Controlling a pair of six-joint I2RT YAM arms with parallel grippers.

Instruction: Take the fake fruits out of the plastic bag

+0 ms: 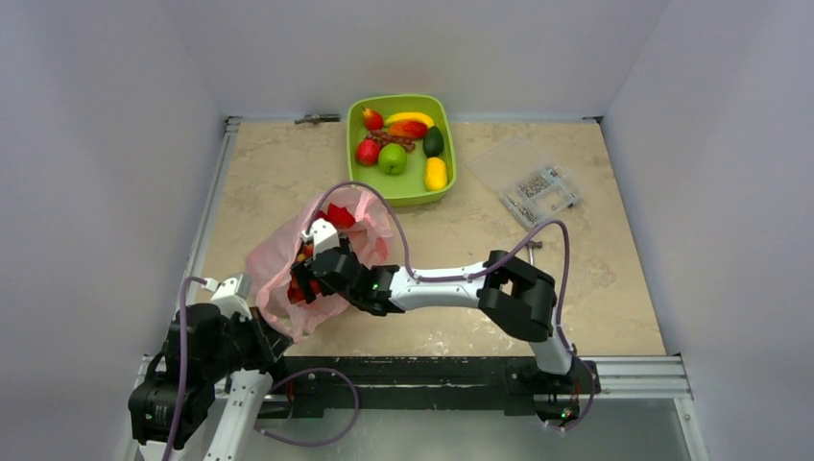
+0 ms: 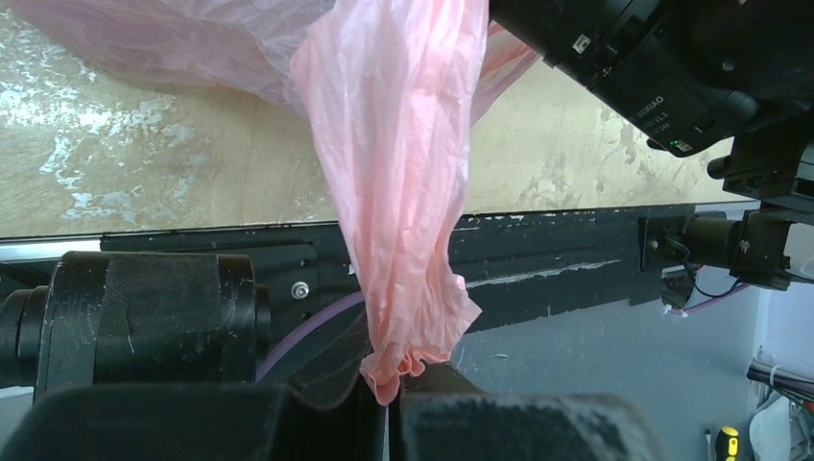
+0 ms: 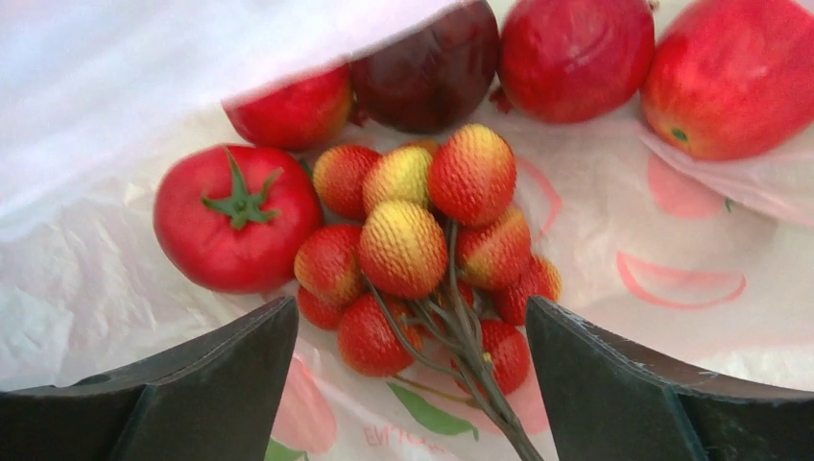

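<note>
The pink plastic bag (image 1: 274,259) lies open on the table, and its gathered edge (image 2: 398,192) is pinched in my left gripper. Inside the bag, in the right wrist view, a bunch of red-yellow lychees (image 3: 403,250) with brown stems lies between and just ahead of my right gripper's spread fingers (image 3: 206,384). My right gripper holds nothing. Beside the bunch sits a tomato (image 3: 238,219). Behind are a dark round fruit (image 3: 427,72), a pomegranate (image 3: 576,58) and a red fruit (image 3: 734,77), with another red fruit (image 3: 293,110) partly covered by the bag.
A green basket (image 1: 357,192) with several fruits stands behind the bag. To the right lie a clear parts box (image 1: 542,192) and a small hammer (image 1: 531,248). Table space between the bag and that box is free apart from my right arm (image 1: 442,288).
</note>
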